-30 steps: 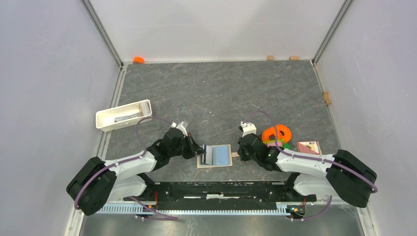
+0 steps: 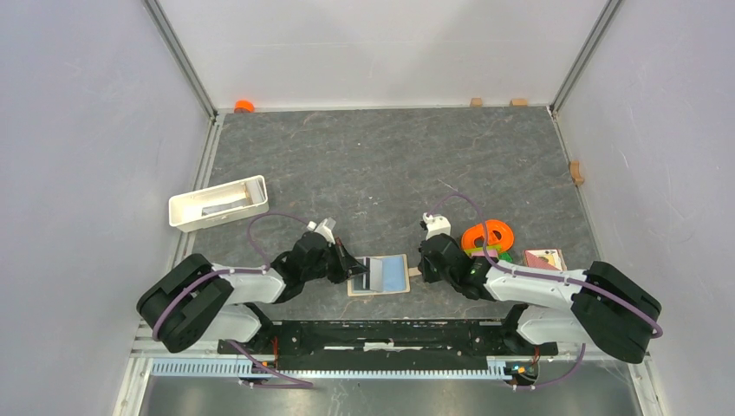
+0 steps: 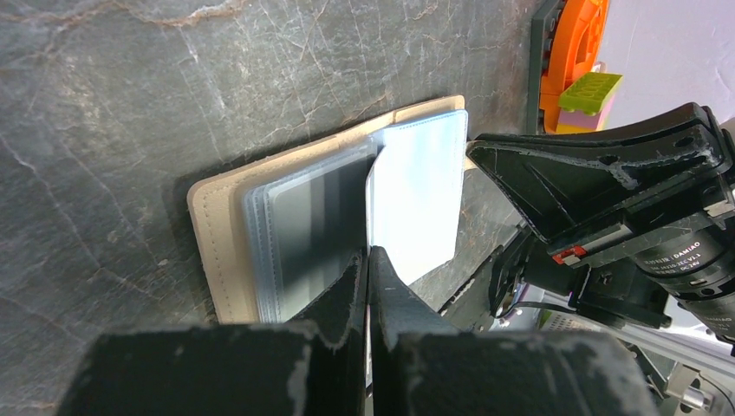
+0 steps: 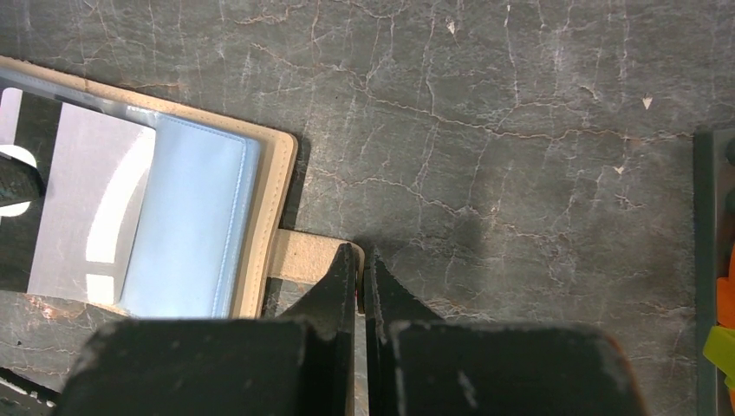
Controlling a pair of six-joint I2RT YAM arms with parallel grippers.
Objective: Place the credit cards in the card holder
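The card holder lies open on the table, with a tan border [image 4: 279, 173], a grey-tinted clear pocket [image 3: 321, 225] and a light blue pocket [image 4: 195, 199]. My left gripper is shut on a pale card [image 4: 95, 182] with a black stripe, above the holder. In the left wrist view the card shows nearly edge-on. Its right edge meets the blue pocket; whether it is inside or on top I cannot tell. To the holder's right, my right gripper is shut on the end of its tan strap [image 4: 303, 257].
At the left stands a cream tray [image 2: 180, 212] with greyish contents. An orange ring-shaped toy [image 2: 487, 234] with coloured blocks sits behind the right arm, and a red-and-white box [image 2: 544, 260] is farther right. Behind the holder the grey table is clear.
My left gripper has shifted a little to the right with the card, which now reaches farther over toward the blue pocket. The holder and my right gripper have stayed in place.
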